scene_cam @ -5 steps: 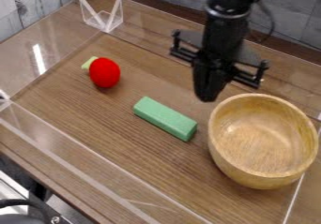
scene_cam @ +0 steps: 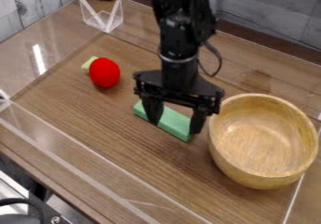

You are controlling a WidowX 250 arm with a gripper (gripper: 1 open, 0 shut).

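A black robot arm reaches down from the top centre of the camera view. Its gripper [scene_cam: 174, 112] is low over a green block [scene_cam: 177, 126] lying on the wooden table, with a black finger on either side of the block's upper part. Whether the fingers touch or hold the block cannot be told; the body of the gripper hides part of it.
A large wooden bowl [scene_cam: 262, 141] stands at the right, close beside the block. A red tomato-like object [scene_cam: 104, 72] with a small pale green piece behind it lies at the left. The table's front-left area [scene_cam: 113, 162] is clear.
The arm has come down and forward from the upper right, above the bowl's back, to the green block. The block, bowl and red object show no visible movement.
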